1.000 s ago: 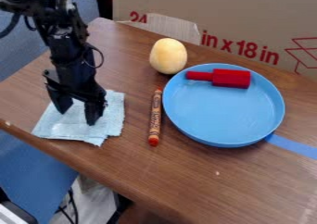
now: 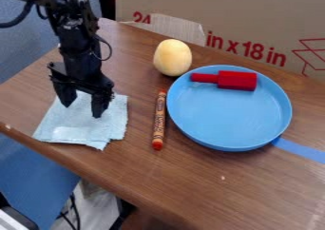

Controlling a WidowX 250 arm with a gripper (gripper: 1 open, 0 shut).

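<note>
My black gripper (image 2: pixel 84 93) is low over a pale blue cloth (image 2: pixel 71 126) on the left part of the wooden table, its fingertips at or near the cloth's upper part. Whether the fingers are open or shut, or have cloth between them, is hard to tell.
A blue plate (image 2: pixel 229 118) with a red object (image 2: pixel 235 80) on it occupies the right. An orange marker-like stick (image 2: pixel 159 122) lies left of the plate, and a yellow potato-like object (image 2: pixel 173 58) sits behind it. A cardboard box (image 2: pixel 222 15) stands at the back. The near table is clear.
My gripper has moved slightly up and back over the cloth. The plate, stick and yellow object stay where they were.
</note>
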